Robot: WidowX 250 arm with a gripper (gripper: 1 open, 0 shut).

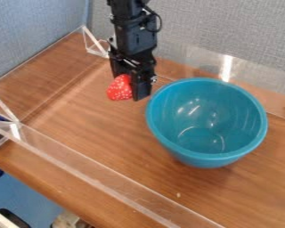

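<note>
My black gripper (131, 76) hangs from the top of the view, shut on a red object (118, 89) with small light specks, held just left of a large teal bowl (205, 153). The bowl stands on the wooden table (85, 138) and shows no contents.
Clear plastic strips (97, 178) run along the table's near and left edges. A grey wall (234, 31) stands behind. The table's left and middle are clear. A dark blue item lies at the far left edge, partly out of view.
</note>
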